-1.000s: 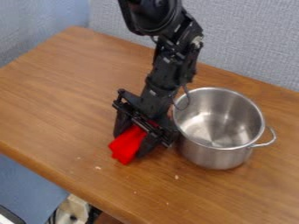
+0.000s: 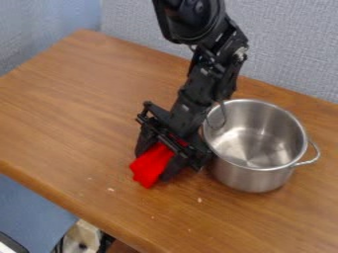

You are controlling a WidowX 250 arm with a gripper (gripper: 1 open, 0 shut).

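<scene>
My black arm comes down from the top of the camera view to the middle of the table. Its gripper (image 2: 164, 146) is low over the wood, shut on a red object (image 2: 150, 168), which shows below and between the dark fingers. The rest of that object is hidden by the gripper. Just right of the gripper stands a steel pot (image 2: 264, 148) with a side handle.
The wooden table (image 2: 66, 99) is clear on the left. A blue-grey area lies beyond its lower-left edge, with some small items at the bottom. A light wall (image 2: 297, 49) stands behind.
The upper arm has shifted slightly to the right and the gripper a little with it, the red object along with it. The pot has shifted slightly to the right too.
</scene>
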